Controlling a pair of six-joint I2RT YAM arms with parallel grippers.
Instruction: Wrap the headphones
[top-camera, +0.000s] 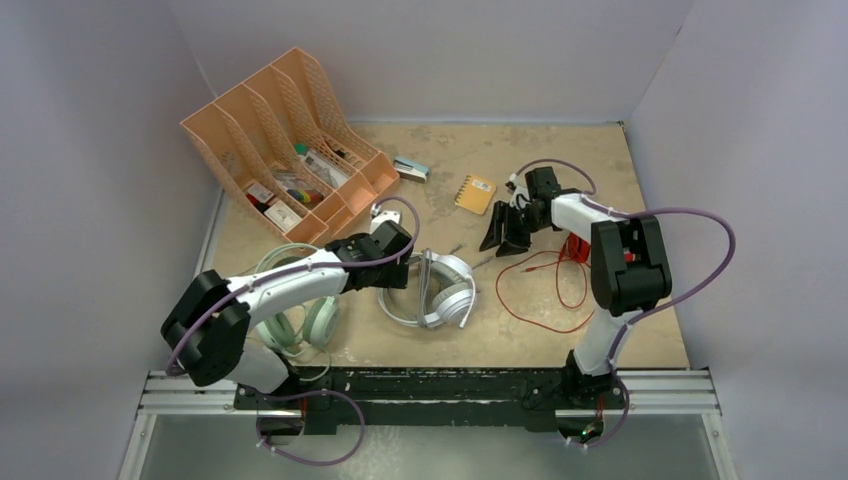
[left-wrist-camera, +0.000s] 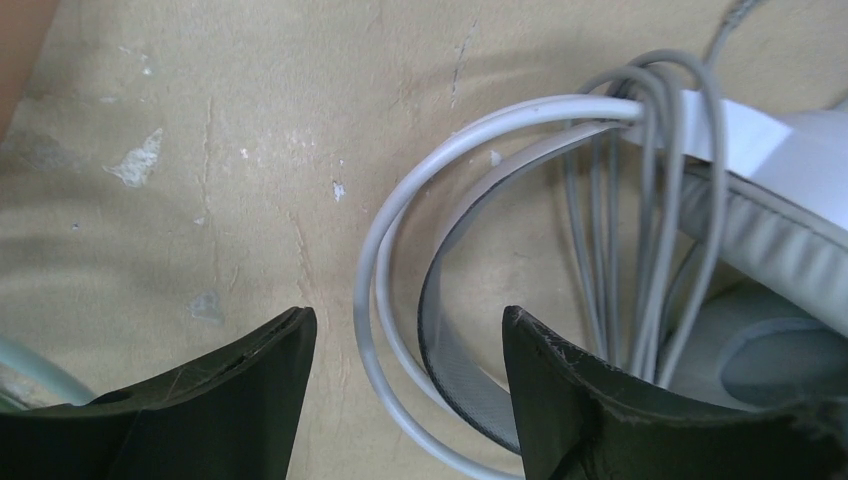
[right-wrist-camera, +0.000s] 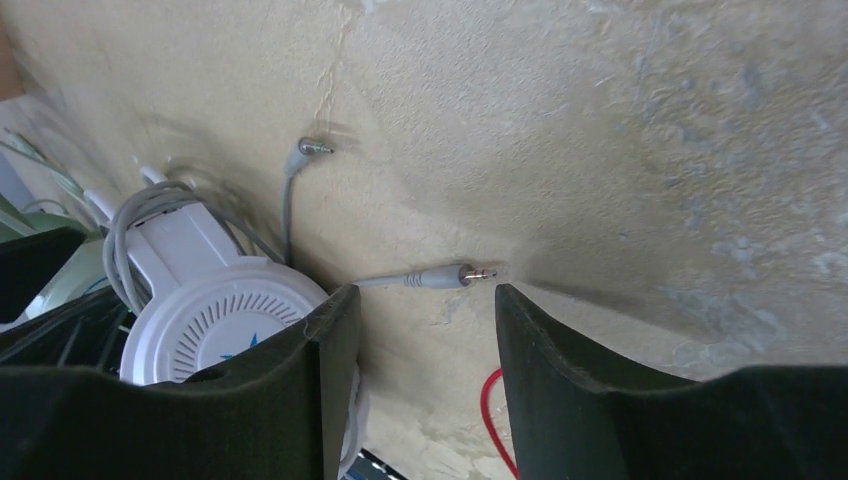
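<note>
White headphones (top-camera: 455, 300) lie mid-table, with a grey cable (left-wrist-camera: 668, 220) looped several times round the band (left-wrist-camera: 450, 230). Two grey plug ends (right-wrist-camera: 445, 277) lie loose on the table behind them. My left gripper is open above the band's left part, nothing between its fingers. My right gripper stands parted just over the nearer plug's cable, right of the headphones, holding nothing.
An orange organizer (top-camera: 280, 100) is at the back left, a yellow notebook (top-camera: 476, 192) and stapler (top-camera: 412, 168) at the back. Green headphones (top-camera: 318, 322) lie front left, red ones with a loose cable (top-camera: 545, 325) at right.
</note>
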